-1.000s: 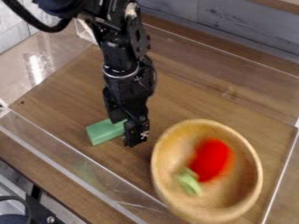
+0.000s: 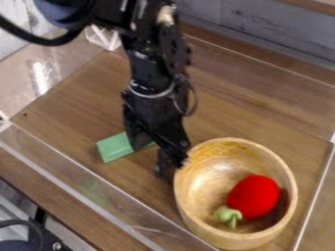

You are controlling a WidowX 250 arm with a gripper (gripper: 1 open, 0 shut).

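My black gripper [image 2: 155,147] hangs low over the wooden table, open, its blurred fingers just left of a tan bowl. A green block [image 2: 116,147] lies on the table, partly hidden behind the gripper; whether they touch I cannot tell. The wooden bowl [image 2: 202,221] at the lower right holds a red pepper-like object [image 2: 256,196] with a green stem.
The wooden table [image 2: 249,108] is clear behind the bowl. A clear edge strip runs along the near left, a grey plank wall [image 2: 262,34] along the back. Dark cables show at the lower left.
My gripper has moved slightly and looks more blurred than before. The bowl's contents appear steady, after looking blurred a second ago.
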